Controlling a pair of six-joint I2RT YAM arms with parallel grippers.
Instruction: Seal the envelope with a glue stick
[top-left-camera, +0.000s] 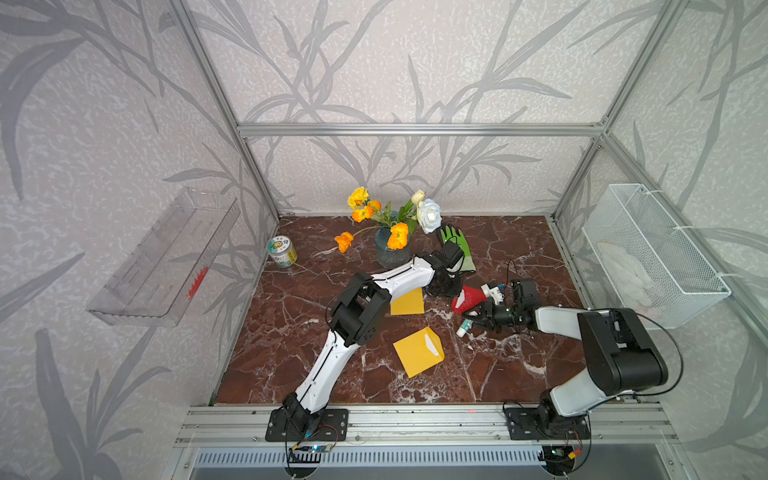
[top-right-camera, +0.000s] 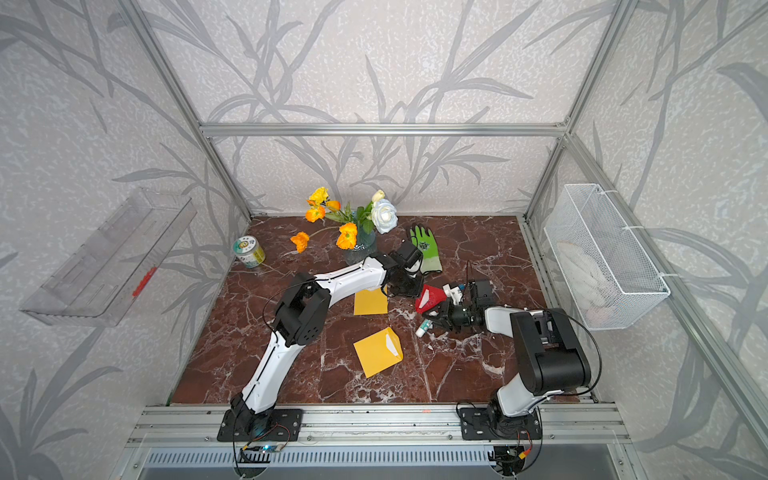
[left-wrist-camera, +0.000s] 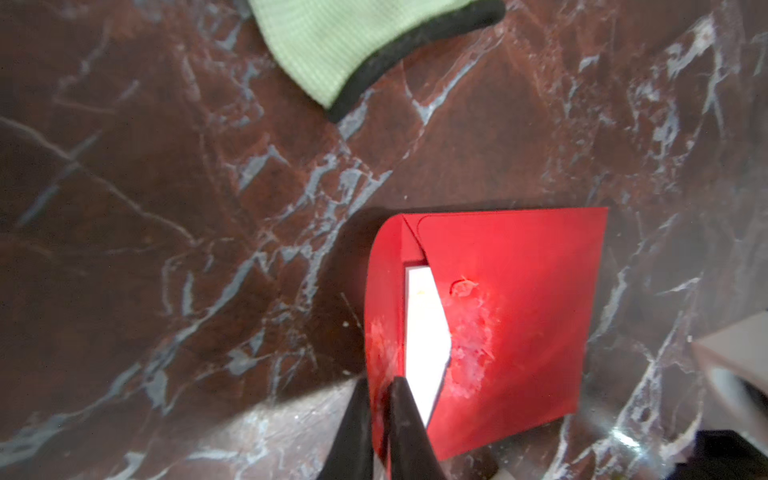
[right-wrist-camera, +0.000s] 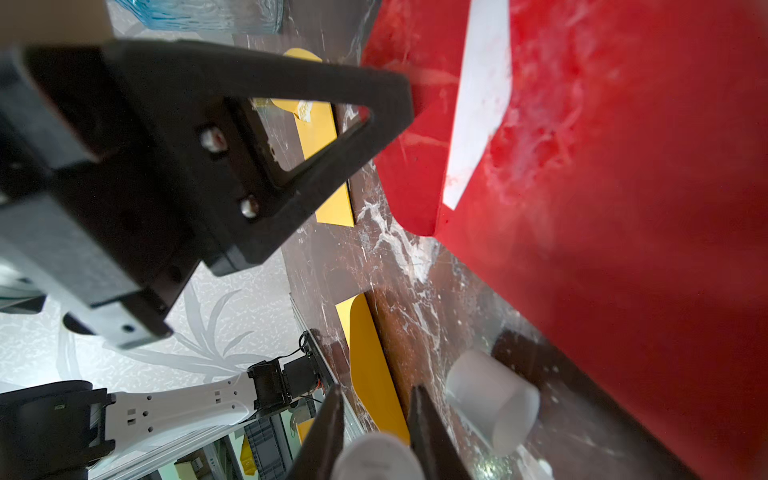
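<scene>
A red envelope (left-wrist-camera: 512, 320) lies with its flap partly raised, white paper (left-wrist-camera: 424, 336) showing and smeared glue beside it. My left gripper is at the flap's lower edge; whether its fingers have closed on it I cannot tell. My right gripper is shut on a white cylinder, apparently the glue stick (right-wrist-camera: 376, 460), beside the envelope's near side. A small white cylinder, likely a cap (right-wrist-camera: 484, 392), lies on the table near it.
Two yellow envelopes (top-left-camera: 418, 352) lie left of the red one. A flower vase (top-left-camera: 390, 252), a green glove (top-right-camera: 428, 256) and a tin (top-left-camera: 281, 252) stand or lie farther back. The table's front left is clear.
</scene>
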